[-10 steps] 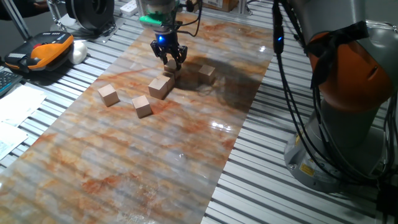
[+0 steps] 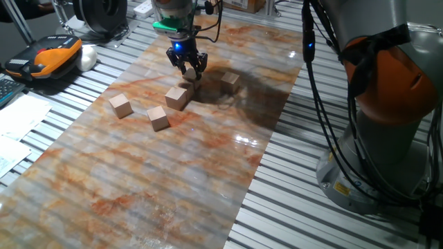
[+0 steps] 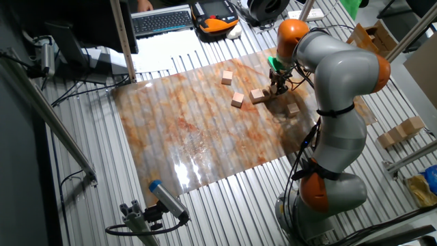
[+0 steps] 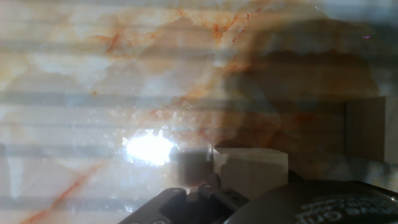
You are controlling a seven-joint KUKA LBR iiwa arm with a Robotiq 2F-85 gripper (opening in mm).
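Observation:
My gripper [image 2: 194, 72] points down over the far part of the marbled sheet, at a small cluster of wooden blocks. A block [image 2: 190, 75] shows at its fingertips; whether it is held or just behind them is unclear. Touching or close to it, towards the camera, is another block [image 2: 175, 98]. In the wrist view, the fingers [image 4: 166, 202] come close together at the bottom edge, beside a pale block [image 4: 252, 171]; the dark housing covers part of the fingers. Apart from the cluster lie a block [image 2: 120, 106], a second block [image 2: 158, 118] and a shaded block [image 2: 230, 83].
The near part of the marbled sheet [image 2: 138, 180] is bare. An orange-and-black device [image 2: 48, 59] stands off its left side. The arm's base [image 3: 307, 219] is beside the sheet. More wooden blocks [image 3: 401, 132] sit on the slatted table to the right.
Little differs: the gripper stays at the same blocks with at most a very slight shift, and the blocks look unmoved.

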